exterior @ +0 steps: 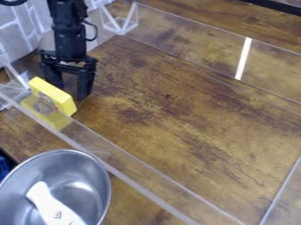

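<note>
The black gripper (69, 81) hangs at the upper left of the wooden surface, its fingers pointing down and apart, open. Just below and left of it a yellow block (53, 97) lies near the left side, behind a clear acrylic strip. I see nothing between the fingers.
A steel bowl (84, 185) with a white object (49, 204) in it stands at the lower left. Clear acrylic walls and white brackets (118, 22) edge the area. The middle and right of the wooden floor (188, 123) are free.
</note>
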